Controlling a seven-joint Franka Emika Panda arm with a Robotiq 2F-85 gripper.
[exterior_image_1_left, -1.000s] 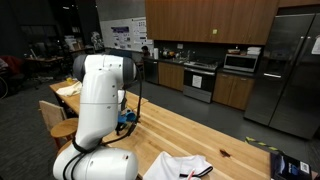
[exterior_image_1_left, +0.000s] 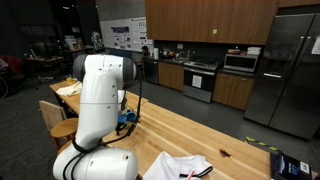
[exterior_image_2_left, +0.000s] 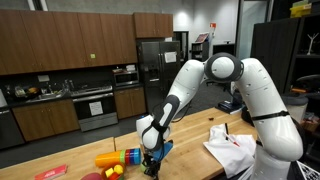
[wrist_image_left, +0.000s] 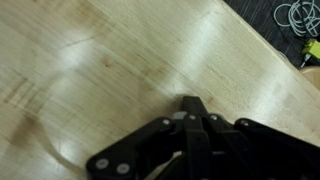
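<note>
Low over the wooden table, my gripper is shut, and nothing shows between its fingers. Bare wood surrounds it in the wrist view. From the second exterior view the gripper (exterior_image_2_left: 152, 166) is close to the tabletop, just right of a multicoloured cylinder (exterior_image_2_left: 118, 158). Whether the fingertips touch the wood I cannot tell.
A white cloth (exterior_image_1_left: 175, 165) lies on the table, with a dark item (exterior_image_2_left: 219, 133) by it in the second exterior view. Red items (exterior_image_2_left: 95, 176) sit at the near left there. Beyond the table edge, a cable (wrist_image_left: 298, 16) shows. The table's middle (exterior_image_1_left: 185, 130) is mostly clear.
</note>
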